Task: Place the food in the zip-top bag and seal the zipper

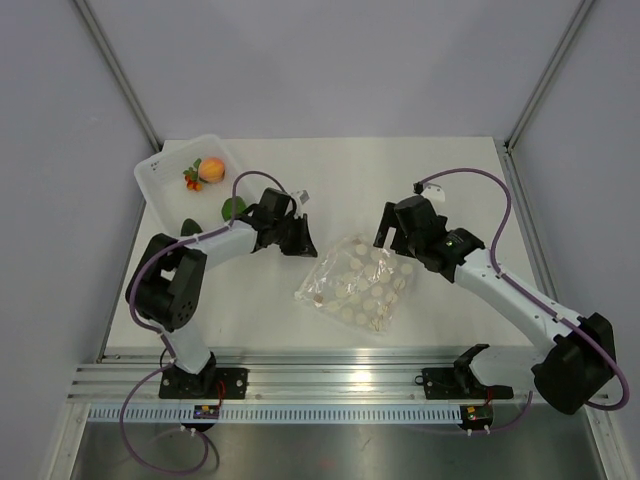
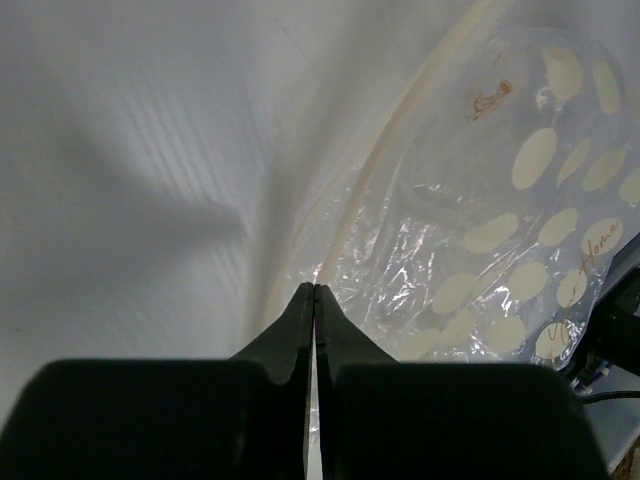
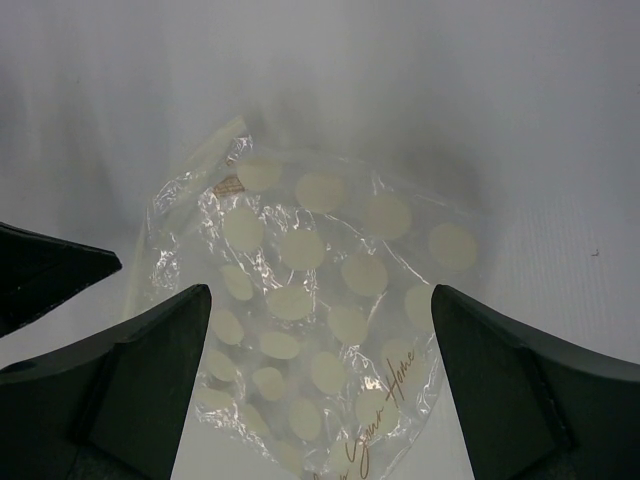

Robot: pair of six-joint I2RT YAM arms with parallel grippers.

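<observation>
The clear zip-top bag (image 1: 355, 285) with cream dots lies flat on the table between the arms. My left gripper (image 1: 313, 254) is shut at the bag's upper-left edge; in the left wrist view its fingertips (image 2: 300, 310) meet with nothing between them, and the bag's zipper strip (image 2: 385, 140) runs just past them. My right gripper (image 1: 381, 238) stands open by the bag's upper-right corner, with the bag (image 3: 300, 250) seen between and beyond its fingers. Play food sits in the bin: a peach-like fruit (image 1: 211, 170), a small red-orange bunch (image 1: 192, 181) and green pieces (image 1: 191, 228).
A white bin (image 1: 163, 201) stands at the back left, beside the left arm. Bare table (image 1: 340, 180) lies behind the bag, and the front-left area is clear too. A metal rail (image 1: 330, 372) runs along the front edge.
</observation>
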